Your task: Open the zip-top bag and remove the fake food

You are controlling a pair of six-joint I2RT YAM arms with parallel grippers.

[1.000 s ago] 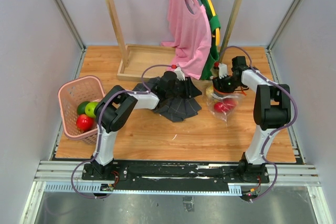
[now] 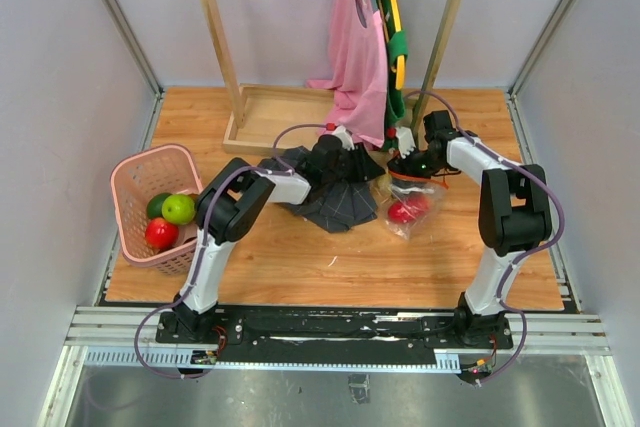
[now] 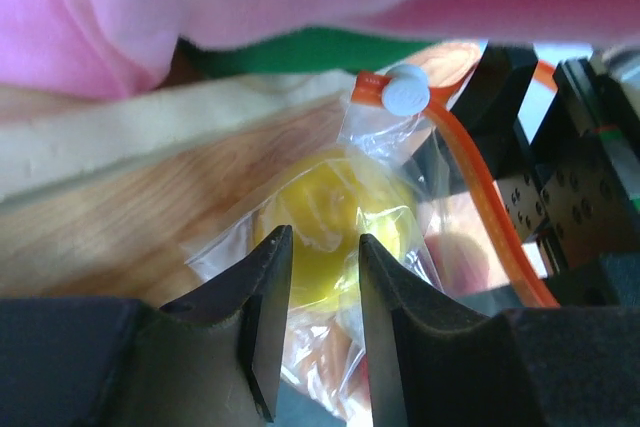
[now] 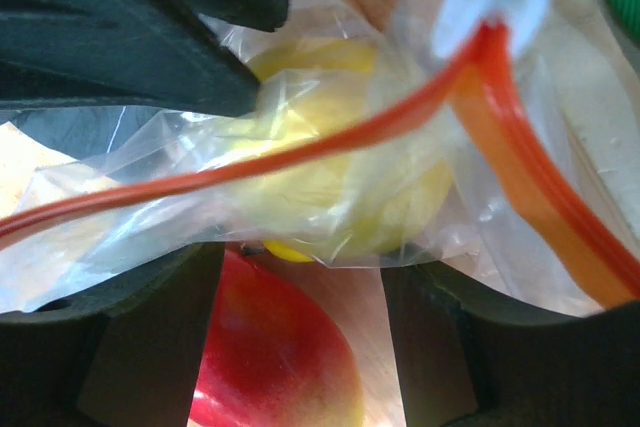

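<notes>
The clear zip bag (image 2: 420, 209) with its orange zip (image 4: 290, 155) lies right of the table's middle, mouth toward the rack. Inside it, a yellow fake food (image 3: 325, 222) sits near the mouth. A red fake food (image 4: 275, 352) is also there, seen through the plastic in the top view. My left gripper is part open, its fingertips right at the yellow piece and plastic; whether they touch cannot be told. Over the zip, my right gripper stands part open, fingers apart with bag film and yellow food beyond. A white slider (image 3: 405, 90) shows on the zip.
A pink basket (image 2: 125, 209) at the left holds green and red fake food. Behind the bag stands a wooden rack (image 2: 240, 125) with a hanging pink garment (image 2: 352, 57) and a green one. A dark cloth (image 2: 335, 209) lies under my left gripper. The front table is clear.
My right gripper and the bag have shifted left, toward the left gripper. The left gripper has edged right to the bag's side. The hanging garments have swung left.
</notes>
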